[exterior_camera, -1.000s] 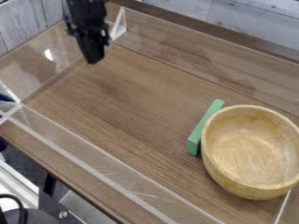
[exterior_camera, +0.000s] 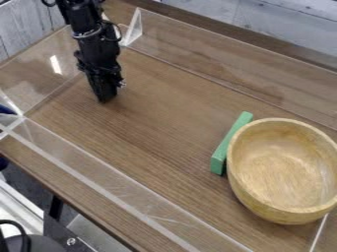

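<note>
My black gripper hangs down at the upper left of the camera view, low over the bare wooden table. Its fingers are small and dark, and I cannot make out anything held between them. A long green block lies on the right half of the table, just left of a large round wooden bowl, which looks empty.
Clear acrylic panels run along parts of the table's edges. A dark cable shows at the lower left, off the table. The middle and upper right of the table are free.
Over the last second my gripper has come forward and down from the back left to low over the table. The block and bowl have not moved.
</note>
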